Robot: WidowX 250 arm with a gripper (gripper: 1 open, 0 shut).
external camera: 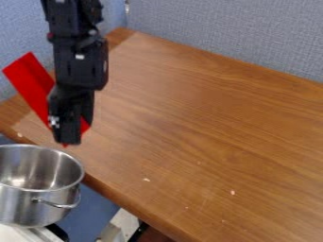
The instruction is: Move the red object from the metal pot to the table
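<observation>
The red object [29, 79] is long and flat, and it slants down from upper left behind the black fingers. My gripper [70, 128] is shut on it, pointing downward at the left of the camera view; the red shows on both sides of the fingers, though the contact itself is hidden. Just below and left of the gripper stands the shiny metal pot [60, 197], upright, its visible inside empty. The red object is clear of the pot's rim, near the left edge of the wooden table.
Nearly all of the tabletop is bare, apart from a few tiny specks. Grey-blue partition walls [240, 33] border its far side and left. White and black items [120, 227] sit below the table's front edge, right of the pot.
</observation>
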